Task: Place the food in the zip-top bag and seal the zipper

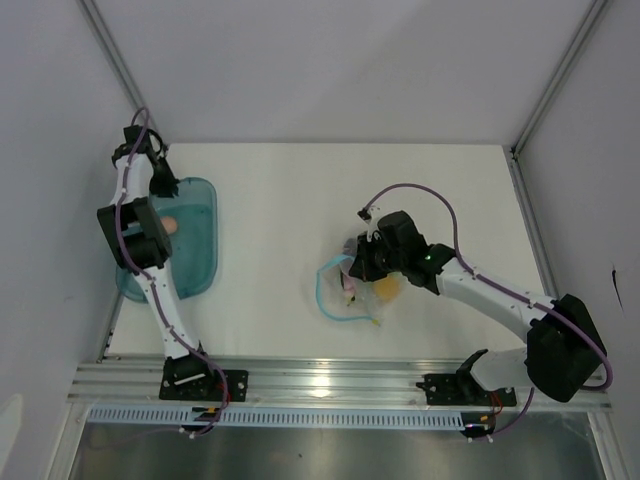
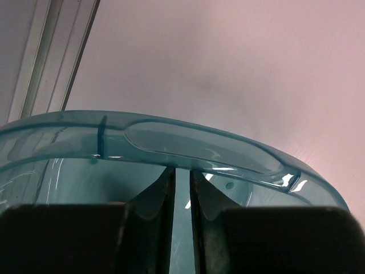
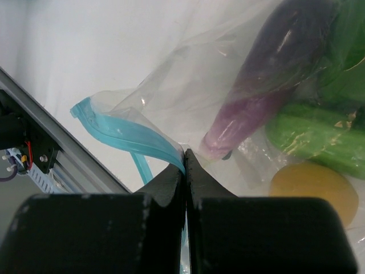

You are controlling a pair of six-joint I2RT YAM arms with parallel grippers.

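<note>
The teal bin (image 1: 205, 250) stands at the left of the table with a round tan item (image 1: 171, 224) inside. My left gripper (image 1: 167, 187) is at its far rim (image 2: 211, 145); its fingertips sit close together at that rim, little gap between them. At centre right lies the clear zip bag with blue zipper (image 3: 128, 131), holding an eggplant (image 3: 268, 68), a green cucumber-like vegetable (image 3: 308, 137) and a yellow item (image 3: 313, 188). My right gripper is shut on the bag's zipper edge.
The white table is clear in the middle and at the back. Metal rails and walls border it on the sides, with a rail along the front.
</note>
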